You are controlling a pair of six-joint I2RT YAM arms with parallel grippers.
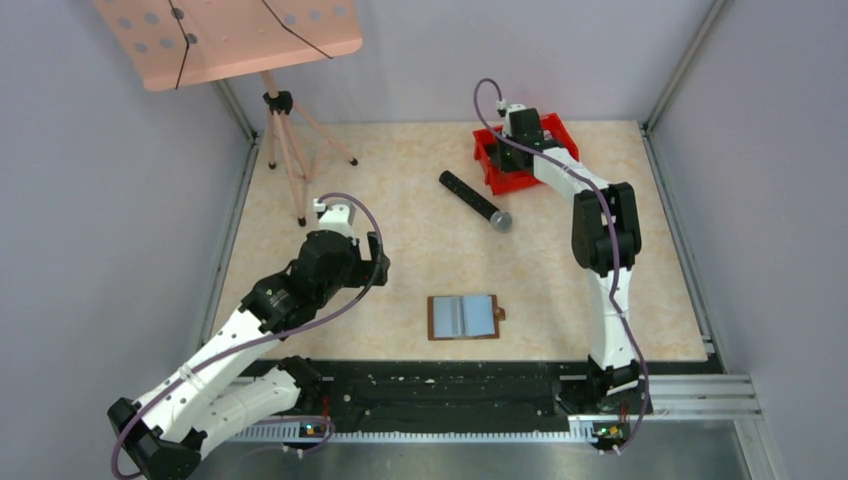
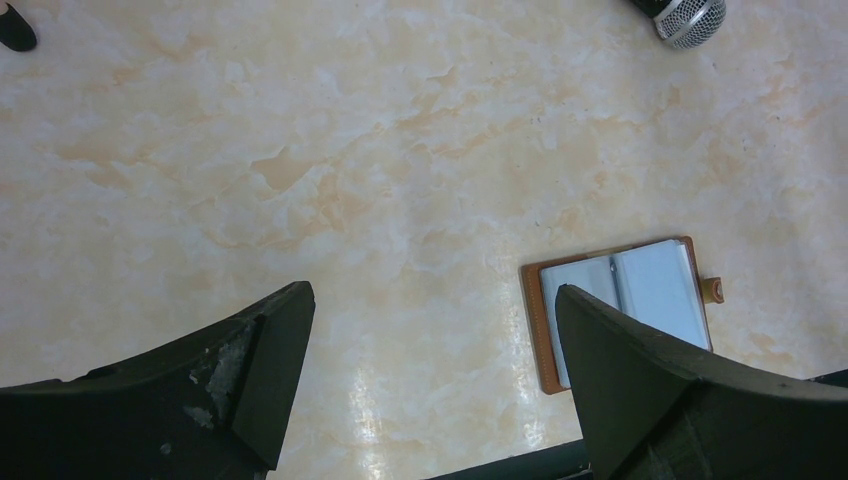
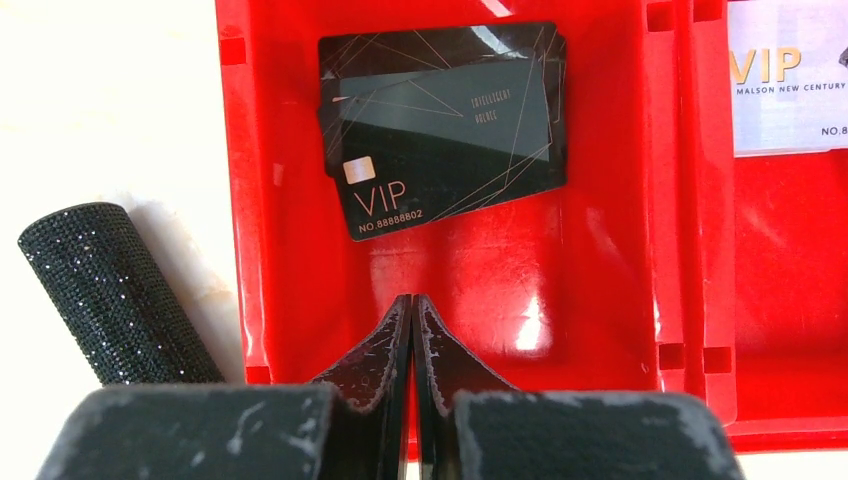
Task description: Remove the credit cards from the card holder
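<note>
Black VIP cards (image 3: 450, 140) lie overlapped in the left compartment of the red box (image 3: 690, 230), toward its far side. Pale VIP cards (image 3: 790, 90) are in the right compartment, cut off by the frame edge. My right gripper is shut over the left compartment, below the black cards in the view, nothing visible between its fingers. The brown card holder (image 1: 464, 317) lies unfolded near the table's front edge, with pale blue inner faces (image 2: 655, 285). Up and left of it hovers my left gripper, open and empty.
A microphone with a black sparkly handle (image 1: 467, 192) and silver head (image 1: 501, 221) lies left of the red box. A pink easel (image 1: 290, 165) stands at the back left. The table's middle is clear.
</note>
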